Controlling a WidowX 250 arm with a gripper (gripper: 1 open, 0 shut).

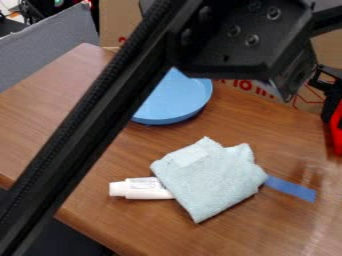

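A folded pale blue cloth point(210, 182) lies on the wooden table point(80, 110), over part of a white tube point(138, 189) whose left end sticks out. A blue plate point(181, 105) is behind them, partly hidden by the black arm. The gripper point(317, 88) is at the right edge, beside a red object point(335, 130) that is cut off by the frame; its fingers are too small and dark to tell whether they are open or shut.
A blue strip point(291, 188) lies right of the cloth. A cardboard box point(130, 25) stands behind the table. The table's left part is clear; its edge is at lower left.
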